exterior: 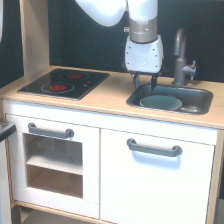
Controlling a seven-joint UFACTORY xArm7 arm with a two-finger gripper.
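Observation:
My gripper [145, 83] points down over the left part of the sink [198, 100], beneath the white wrist. Its two dark fingers look spread apart, and nothing shows between them. A round grey-green dish [161, 102] lies in the sink basin, just below and to the right of the fingertips. The gap between fingers and dish is too small in view to judge exactly.
A dark faucet [181, 62] rises behind the sink, to the right of my gripper. On the left of the wooden counter [112, 98] is a black cooktop [65, 83]. The white cabinet doors below have grey handles [154, 148].

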